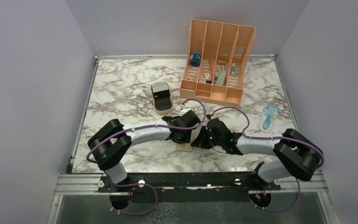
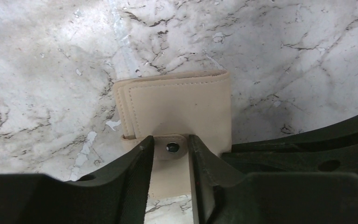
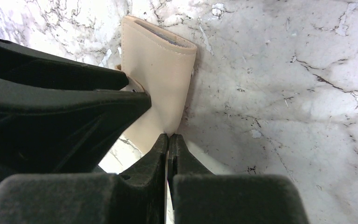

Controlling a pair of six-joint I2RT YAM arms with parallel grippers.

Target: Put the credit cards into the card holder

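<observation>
A beige leather card holder [image 2: 182,107] lies on the marble table, closed with a snap strap [image 2: 144,144]. My left gripper is over that strap, its fingers part open, one either side of the snap button. My right gripper is shut at the holder's edge; in the right wrist view its tips touch the beige leather, and whether any is pinched is unclear. In the top view both grippers meet over the holder [image 1: 183,147], partly hiding it. I cannot make out any credit cards.
An open case [image 1: 162,99] stands behind the left arm. A peach organizer [image 1: 213,95] with assorted items is at the back. A blue item in a clear package [image 1: 268,117] lies at the right. The table's left side is clear.
</observation>
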